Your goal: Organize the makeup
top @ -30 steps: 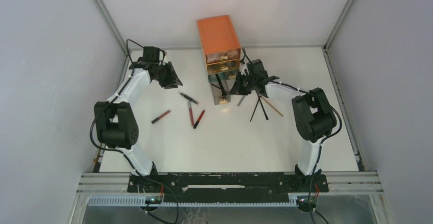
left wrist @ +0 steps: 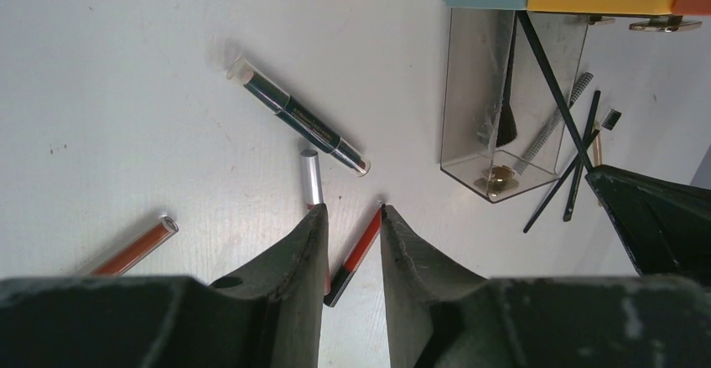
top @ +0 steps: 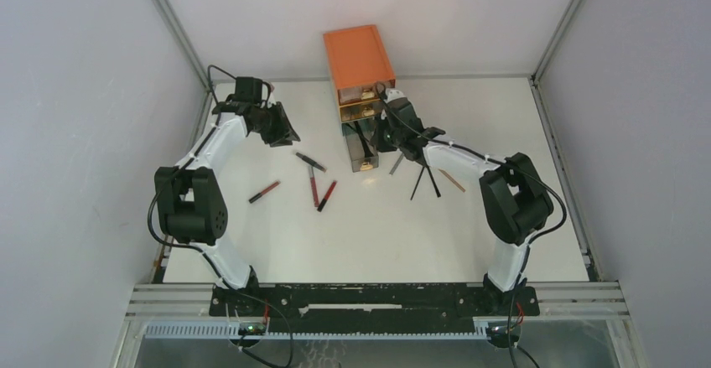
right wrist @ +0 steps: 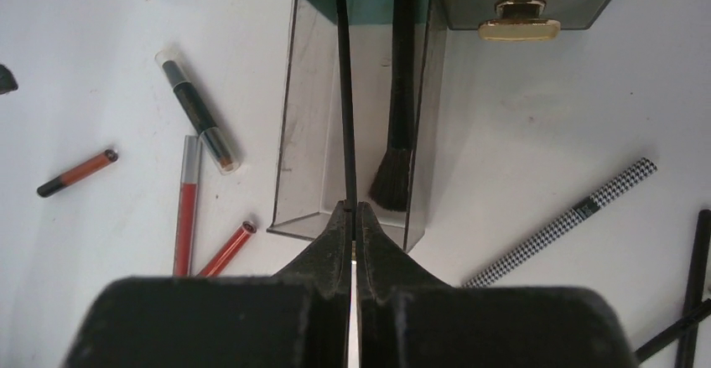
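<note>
The orange-topped makeup organizer (top: 355,54) stands at the back with its clear bottom drawer (left wrist: 469,91) pulled out, a black brush (right wrist: 401,66) lying inside. My right gripper (top: 379,143) is shut at the drawer, a thin black stick (right wrist: 344,83) at its fingertips, slanting into the drawer's back end. My left gripper (top: 285,140) stands open and empty left of the organizer, above a dark double-ended pencil (left wrist: 306,121), a silver-capped red tube (right wrist: 185,221), another red tube (right wrist: 225,251) and a brownish tube (right wrist: 80,173).
Right of the drawer lie a checked pencil (right wrist: 545,238), crossed black pencils (right wrist: 694,276) and a tan pencil (top: 448,178). The front of the white table (top: 377,242) is clear.
My right gripper has moved slightly up and left along the drawer, and the thin stick now stands more lengthwise. The left arm looks unchanged.
</note>
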